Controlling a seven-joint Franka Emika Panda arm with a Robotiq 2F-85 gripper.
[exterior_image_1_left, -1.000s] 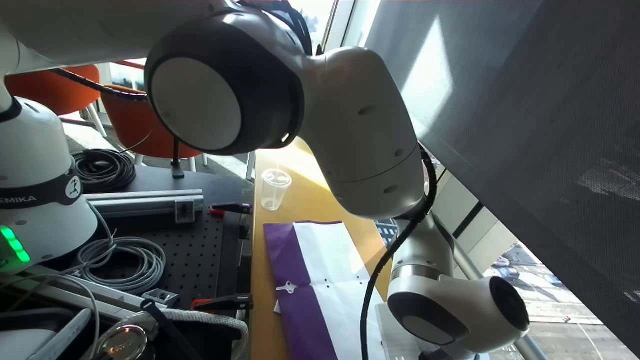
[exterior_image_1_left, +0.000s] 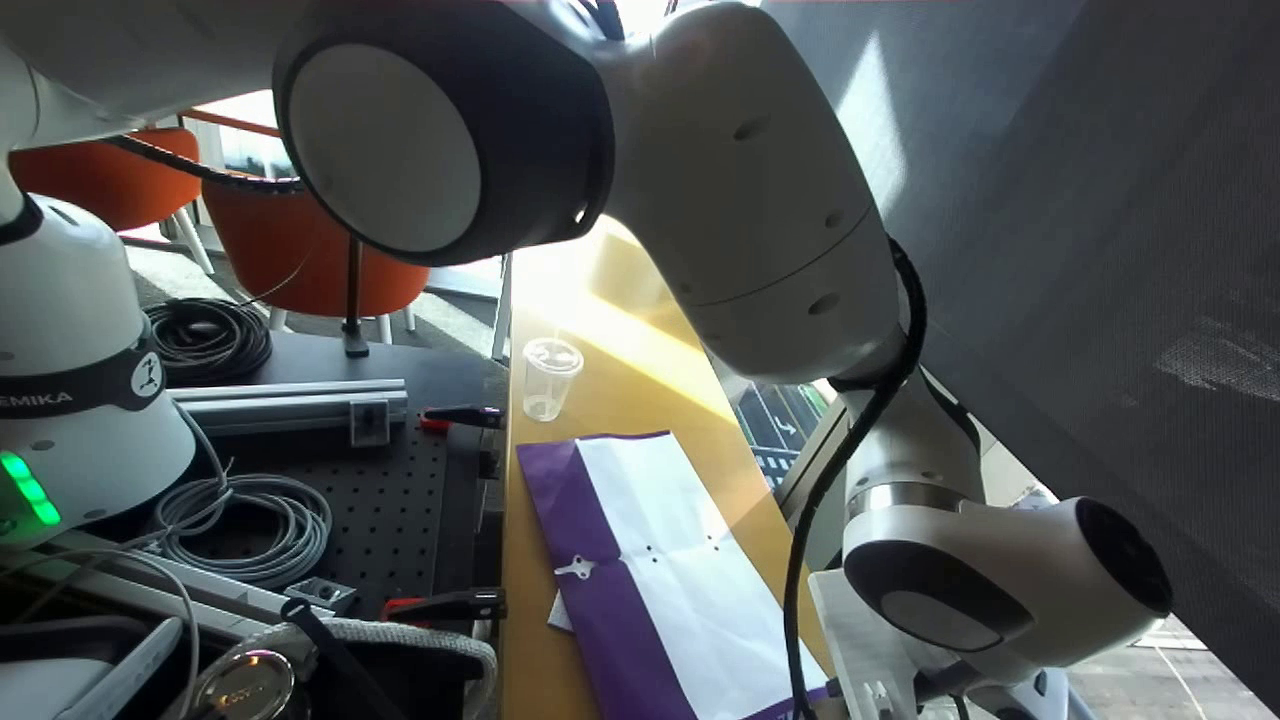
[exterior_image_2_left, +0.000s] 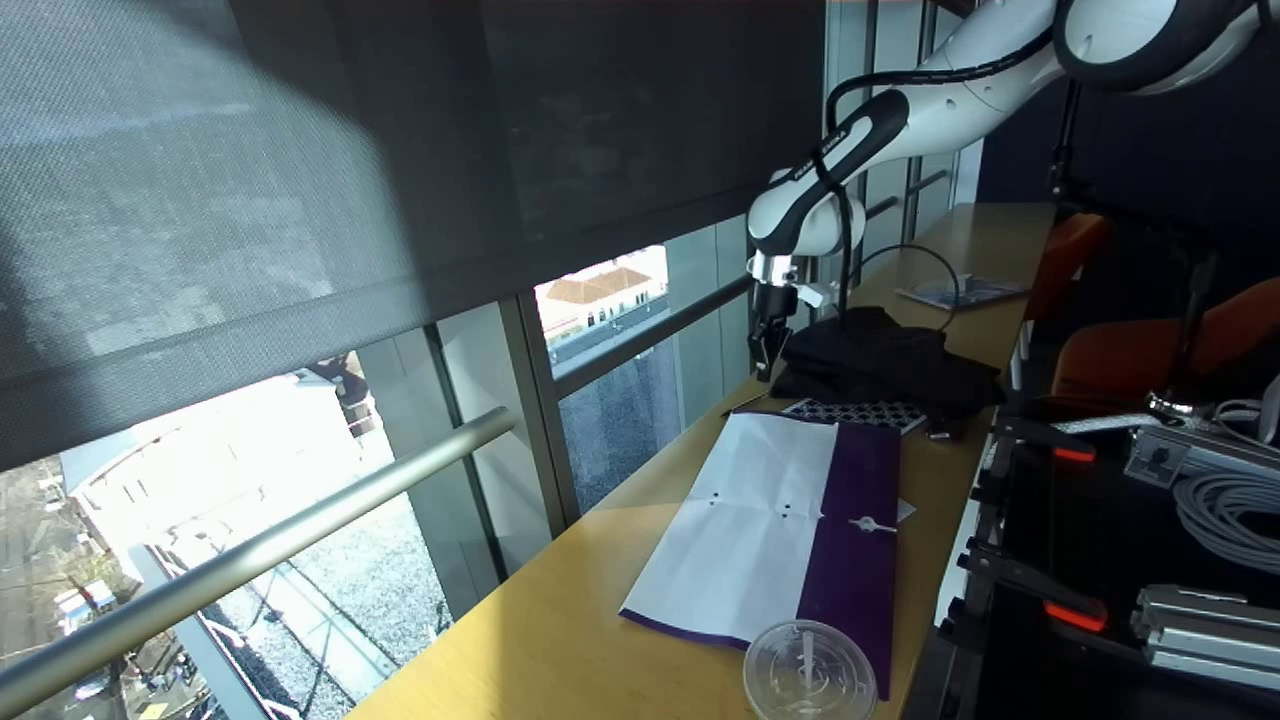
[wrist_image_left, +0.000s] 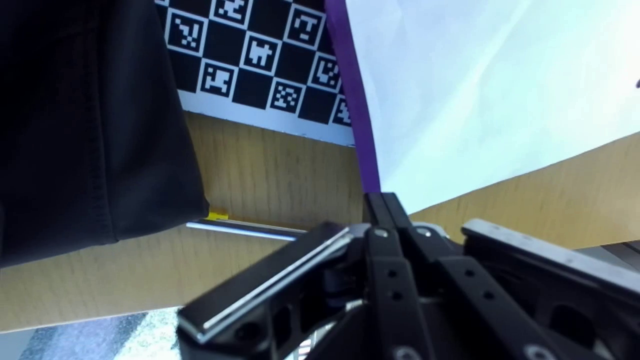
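Note:
A large sheet (exterior_image_2_left: 744, 528), white with a wide purple band and a narrow purple edge, lies creased on the wooden table. My gripper is shut. In the wrist view its fingertips cover the sheet's corner, where the narrow purple edge (wrist_image_left: 360, 126) ends. From exterior view 2, the gripper (exterior_image_2_left: 764, 374) appears just above and beyond that corner, with a small gap; no fabric or paper shows between its fingers. Exterior view 1 cuts the fingers off below the frame.
Black cloth (wrist_image_left: 90, 138) lies left of the gripper in the wrist view, a thin rod (wrist_image_left: 240, 230) poking from it. A checkered marker board (wrist_image_left: 258, 66) sits partly under the sheet. A clear lidded cup (exterior_image_1_left: 549, 382) stands at the sheet's other end. The window rail (exterior_image_2_left: 648, 340) runs alongside.
The arm has swung right in exterior view 1, its upper link higher and its wrist farther right. The sheet has shifted and turned slightly, its upper end now farther left and up.

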